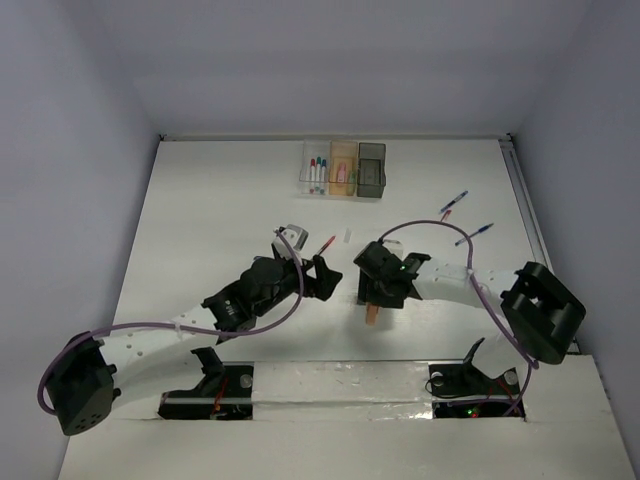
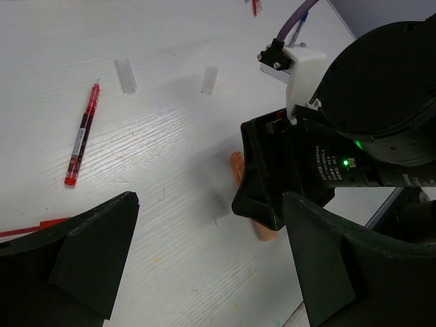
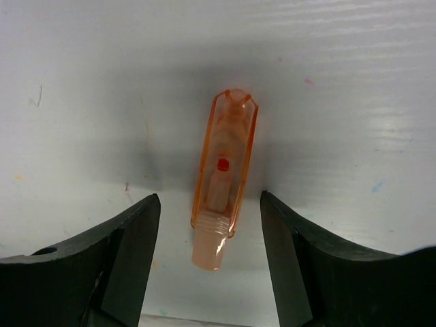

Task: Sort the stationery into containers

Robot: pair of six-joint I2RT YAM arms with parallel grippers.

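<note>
A translucent orange stationery piece (image 3: 225, 184) lies on the white table. My right gripper is over it, open, one finger on each side and a gap to both. From above, only the piece's near end (image 1: 371, 315) shows below the right gripper. My left gripper hangs open and empty to the left. A red pen (image 2: 83, 133) is ahead of it, with another red item (image 2: 41, 226) partly behind its left finger. At the back stand a clear bin (image 1: 307, 185) with markers, an orange bin (image 1: 343, 150) with small items, and a dark bin (image 1: 371, 170).
Blue pens (image 1: 453, 202) (image 1: 475, 234) and a small red item (image 1: 446, 216) lie at the right. Two pale clear strips (image 2: 126, 75) (image 2: 209, 80) rest mid-table. The two grippers are close together. The table's left side is open.
</note>
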